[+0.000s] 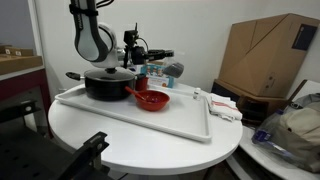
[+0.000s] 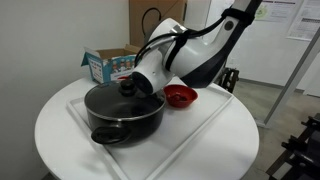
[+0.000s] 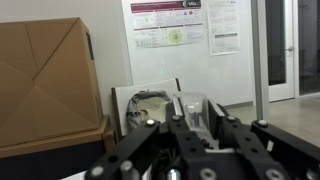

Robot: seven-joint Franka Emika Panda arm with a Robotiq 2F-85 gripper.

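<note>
My gripper is shut on a small clear or pale object (image 3: pixel 194 104), whose shape I cannot make out fully. In exterior view 1 the gripper (image 1: pixel 160 55) reaches out level to the right above the tray, with the greyish object (image 1: pixel 175 70) at its end. The arm hides the gripper in exterior view 2. A black lidded pot (image 2: pixel 122 112) stands on the white tray (image 2: pixel 190 138). Beside it is a red bowl (image 1: pixel 153 101) with a red utensil leaning in it. A red container (image 1: pixel 142 82) stands behind the bowl.
A blue and red box (image 2: pixel 113 64) stands behind the pot. Folded white cloth (image 1: pixel 220 105) lies at the table's right side. The tray's right part is clear. Large cardboard boxes (image 1: pixel 265 55) stand beyond the table.
</note>
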